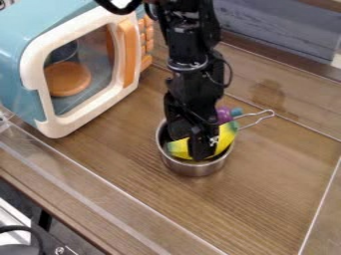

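My black gripper hangs down over a steel pot with a wire handle, its open fingers reaching into it around a yellow object, perhaps a banana. A small purple item with a green part sits at the pot's back right. The fingers hide much of the pot's inside.
A blue and white toy microwave with orange trim stands at the left, a brown disc inside. The wooden surface is clear to the right and front. A pale wall runs along the back.
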